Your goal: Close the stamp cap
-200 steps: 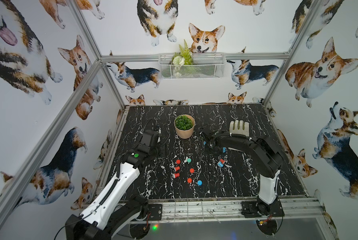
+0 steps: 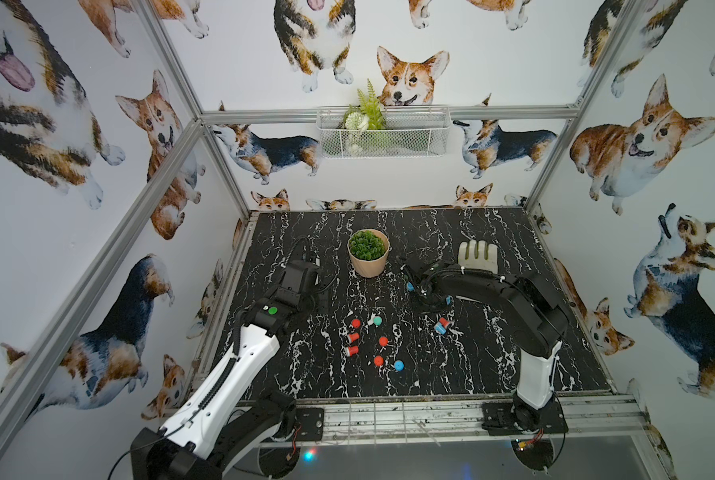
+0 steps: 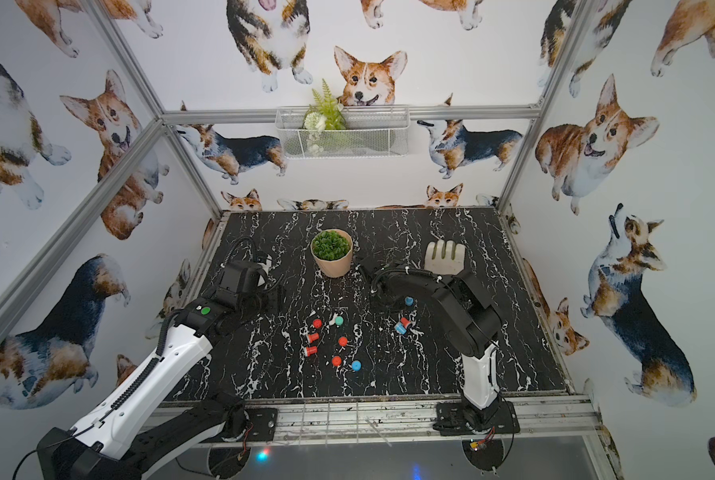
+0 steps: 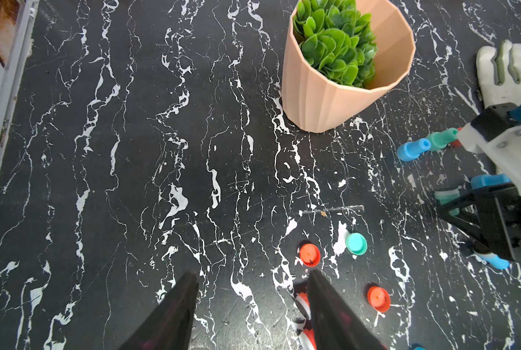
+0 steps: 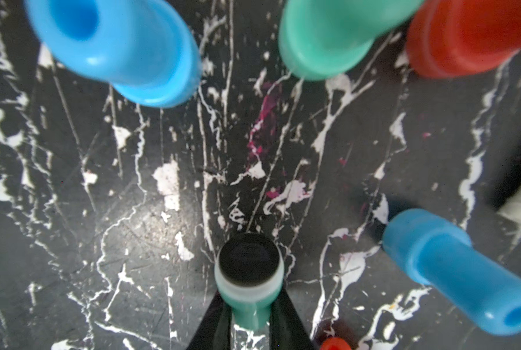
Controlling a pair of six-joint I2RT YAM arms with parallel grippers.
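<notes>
A green stamp (image 5: pixel 251 303) with a bare dark face and a white collar lies at my right gripper. Its sides are flanked closely by both fingers (image 5: pixel 213 323); whether they grip it cannot be told. In the left wrist view the same stamp (image 4: pixel 447 200) is partly hidden by the right fingers. A loose green cap (image 4: pixel 356 243) rests open side up on the table, left of the right gripper. My left gripper stands open above bare table, empty between its fingers, left of the caps.
Loose red caps (image 4: pixel 310 254) and red stamps (image 2: pixel 351 350) lie near the green cap. Blue (image 5: pixel 155 52), green (image 5: pixel 324 40) and red (image 5: pixel 470 40) stamps surround the right gripper. A potted plant (image 4: pixel 330 99) stands behind; the left table side is clear.
The right arm has shifted slightly around the same spot. Left arm barely moves; the caps and loose stamps stay where they were.
</notes>
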